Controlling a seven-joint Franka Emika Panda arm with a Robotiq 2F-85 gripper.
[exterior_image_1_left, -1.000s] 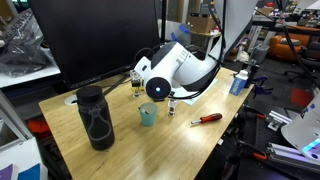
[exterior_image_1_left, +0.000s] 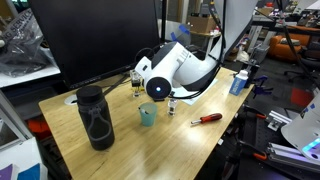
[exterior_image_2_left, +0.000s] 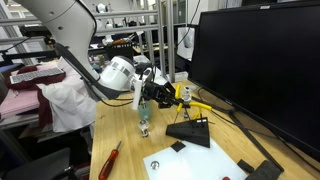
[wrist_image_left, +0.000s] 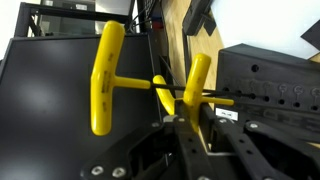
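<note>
Yellow T-handled hex keys are at a black holder with a row of holes. In the wrist view the black holder (wrist_image_left: 262, 88) lies to the right, and one yellow handle (wrist_image_left: 197, 80) runs down into the fingers of my gripper, which is shut on it. A second yellow T-handle (wrist_image_left: 104, 80) stands out at the left, its dark shaft running towards the holder. Exterior view 2 has the holder (exterior_image_2_left: 188, 131) on the table, with yellow handles (exterior_image_2_left: 186, 95) beside my gripper (exterior_image_2_left: 170, 96). The fingertips are partly hidden there.
A black monitor (exterior_image_2_left: 260, 70) stands close behind the holder. A black cylinder (exterior_image_1_left: 95, 117), a pale green cup (exterior_image_1_left: 148, 114), a small bottle (exterior_image_1_left: 171, 106) and a red screwdriver (exterior_image_1_left: 206, 119) are on the table. White paper (exterior_image_2_left: 190, 161) lies in front of the holder. The table's near left in exterior view 2 has the red screwdriver on it.
</note>
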